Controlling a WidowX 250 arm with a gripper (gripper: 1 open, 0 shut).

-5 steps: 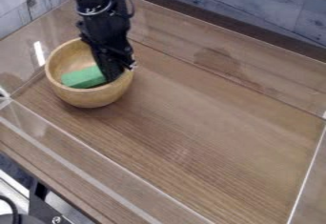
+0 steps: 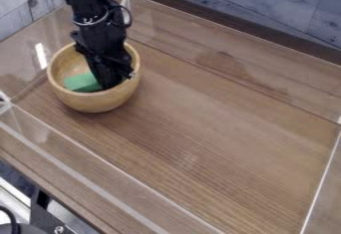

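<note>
A wooden bowl sits at the left of the tabletop with a green object inside it. My black gripper reaches down from the top left into the bowl, over the green object and partly covering it. Whether its fingers are open, shut or touching the object is hard to tell.
The wooden table is bare to the right and front of the bowl. Wooden walls line the back and left, and dark cables lie at the lower left corner.
My gripper has moved down and slightly left into the bowl, hiding more of the green object.
</note>
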